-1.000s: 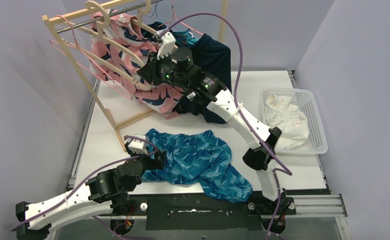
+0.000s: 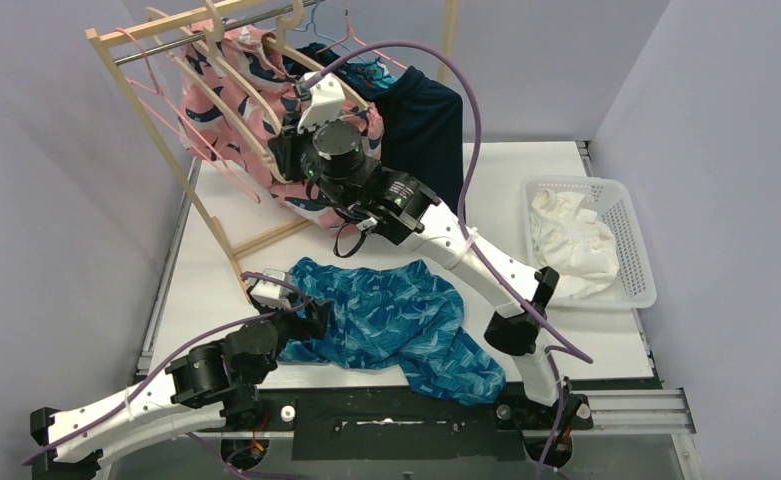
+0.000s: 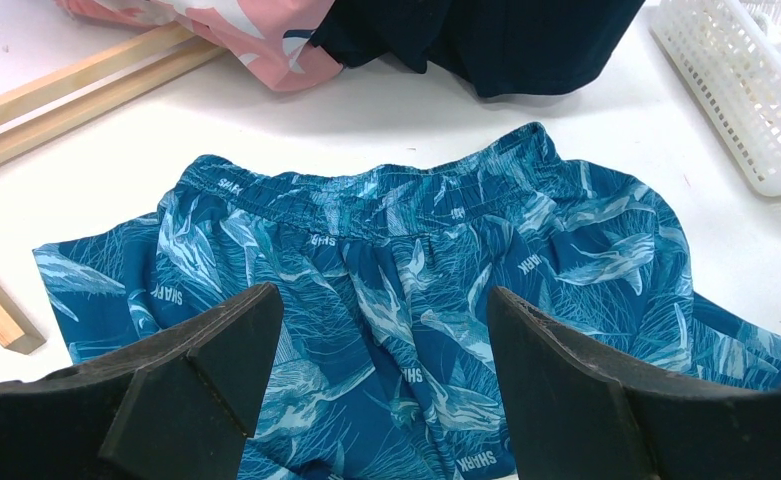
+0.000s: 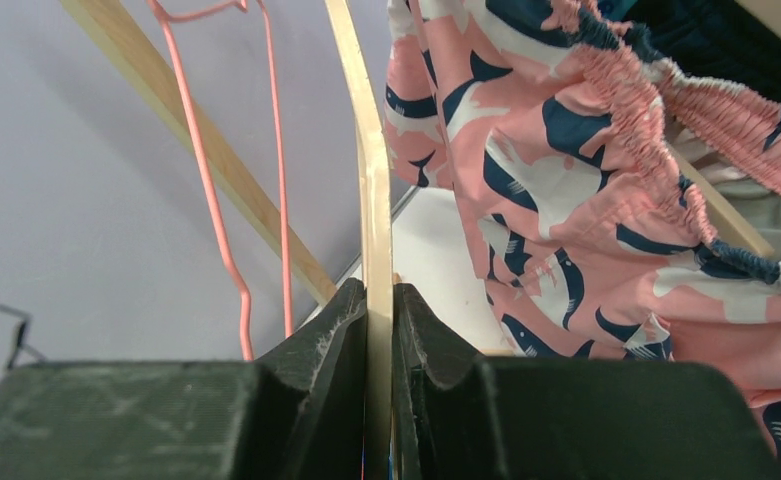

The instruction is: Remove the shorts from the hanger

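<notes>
Blue shark-print shorts point(image 2: 386, 310) lie spread on the white table, off any hanger, with their waistband at the far side in the left wrist view. My left gripper is open over them, nothing between its fingers. At the rack, my right gripper is shut on a bare wooden hanger point(image 4: 374, 180), which runs upright between its fingertips in the right wrist view. In the top view that hanger's hook point(image 2: 212, 28) is up at the metal rail point(image 2: 181, 42). The right arm hides part of the hanger from above.
Pink whale-print clothing point(image 4: 556, 190) hangs close beside the held hanger. Dark navy clothing point(image 2: 421, 125) hangs farther right, and an empty pink hanger point(image 4: 206, 170) is to the left. A white basket point(image 2: 638, 240) with cream cloth point(image 2: 573, 245) stands at the right.
The right gripper has moved a little left and toward the front, still with the wooden hanger. Empty hangers on the left have swung. The left arm and the blue shorts stay nearly still.
</notes>
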